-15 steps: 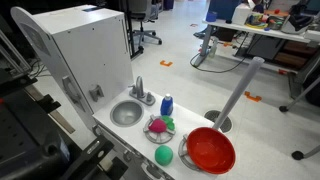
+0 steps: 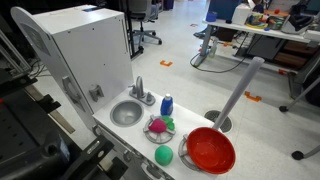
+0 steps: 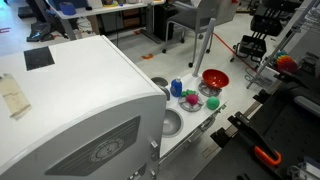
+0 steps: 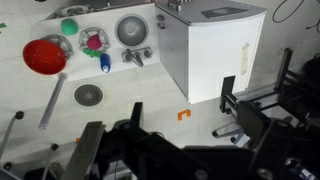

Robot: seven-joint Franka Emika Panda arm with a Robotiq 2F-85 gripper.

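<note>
My gripper shows at the bottom of the wrist view, its dark fingers spread open with nothing seen between them. It hangs above the floor, apart from the toy kitchen counter. A red pan (image 2: 210, 150) with a long grey handle (image 2: 238, 93) sits at the counter's right end in exterior view 1. Left of it, a pink item (image 2: 154, 116) and a small green item (image 2: 169, 124) lie on a burner. A green round object (image 2: 164, 155) rests at the counter's front edge. Behind the burner stands a blue bottle (image 2: 167, 105).
The round sink (image 2: 127, 112) is empty, with a grey faucet (image 2: 140, 88) beside it. A tall white cabinet (image 2: 92, 55) rises at the counter's left end. A round grate (image 4: 88, 95) lies on the floor past the counter. Open floor surrounds it.
</note>
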